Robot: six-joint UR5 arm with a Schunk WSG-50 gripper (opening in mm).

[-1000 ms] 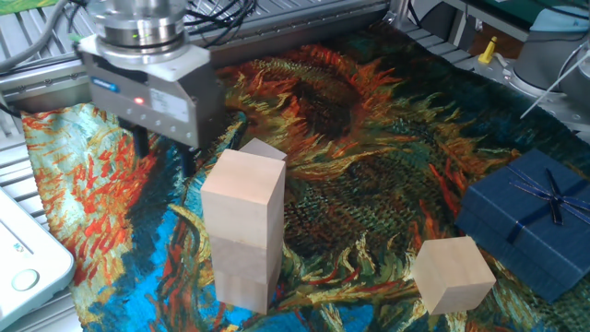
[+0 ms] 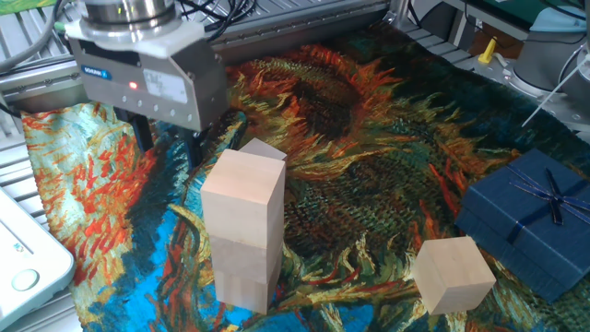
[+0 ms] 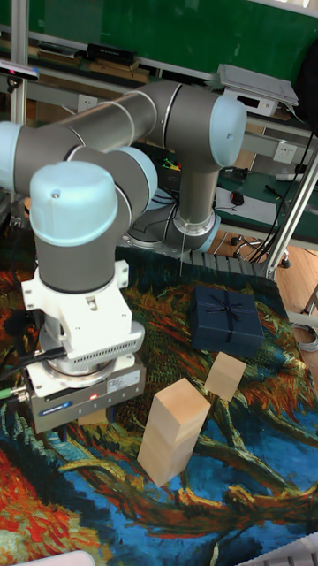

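A tower of pale wooden blocks [image 2: 241, 231] stands upright on the painted cloth, left of the middle in exterior view 2. Behind it, mostly hidden, the corner of another wooden block [image 2: 265, 148] shows. A loose wooden cube [image 2: 454, 276] lies apart to the right, near the blue box. My gripper [image 2: 171, 156] hangs over the cloth, to the left of the tower and behind it. Its two dark fingers point down, spread apart, with nothing visible between them. In exterior view 3 the fingers are hidden below the gripper body [image 3: 89, 396], while the tower [image 3: 173, 434] shows clearly.
A dark blue box with a ribbon [image 2: 530, 217] sits at the right. At the lower left edge stands a white device [image 2: 28, 263] with a round, pale button. Open cloth [image 2: 359, 175] lies between the tower and the blue box.
My gripper has shifted slightly upward in exterior view 2. Its fingers stay apart. The tower, loose cube and box have not moved.
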